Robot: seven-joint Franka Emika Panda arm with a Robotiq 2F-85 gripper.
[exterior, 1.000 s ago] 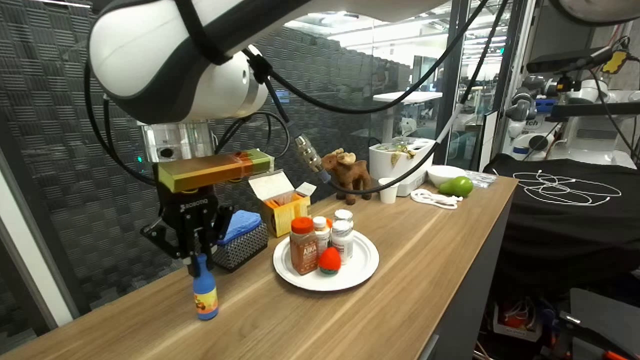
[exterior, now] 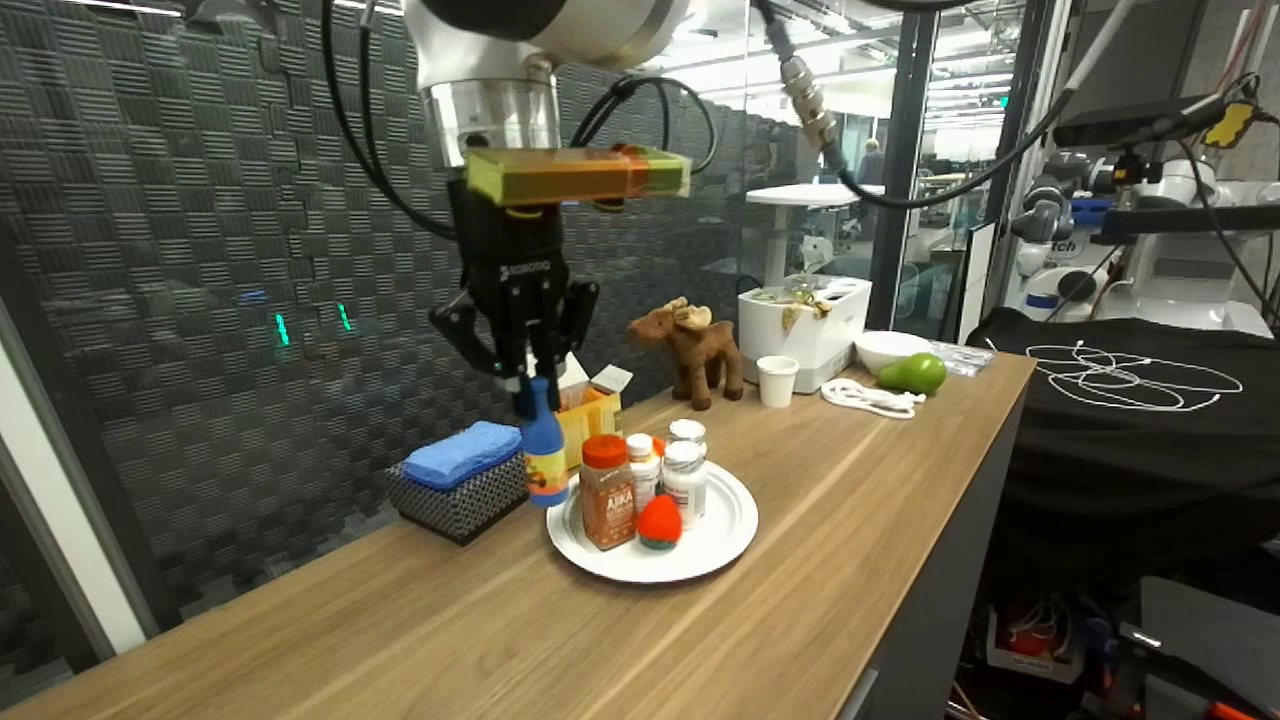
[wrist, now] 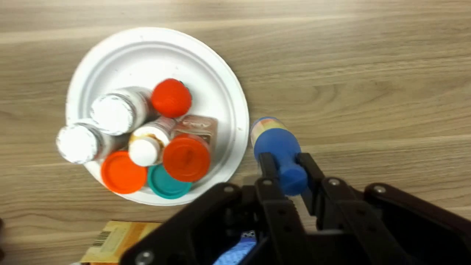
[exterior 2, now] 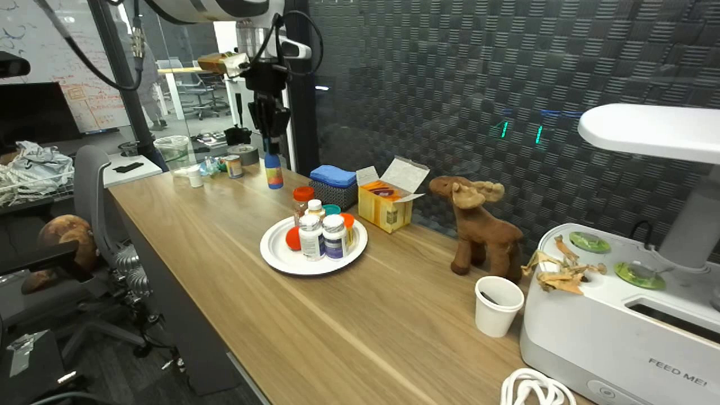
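A small blue bottle (exterior: 545,452) with a yellow and red label hangs upright in the air, its neck pinched by my gripper (exterior: 542,384). In the wrist view the fingers (wrist: 269,167) close on both sides of the bottle (wrist: 277,143), which appears just beside the plate's rim. The white round plate (wrist: 232,95) carries a red-capped spice jar (wrist: 187,159), several white-capped bottles, a red strawberry-like piece (wrist: 171,98), and orange and teal lids (wrist: 168,182). From the second exterior view, the blue bottle (exterior 2: 273,171) is clear of the table, behind the plate (exterior 2: 277,260).
A dark basket (exterior: 462,502) with a blue cloth (exterior: 465,454) and an open yellow box (exterior 2: 386,209) stand along the wall. Farther along are a brown moose toy (exterior 2: 482,226), a paper cup (exterior 2: 498,307) and a white planter (exterior 2: 607,337). The table's front is bare.
My gripper has risen and moved right in the first exterior view, carrying the blue bottle toward the plate. The plate and its contents have not moved.
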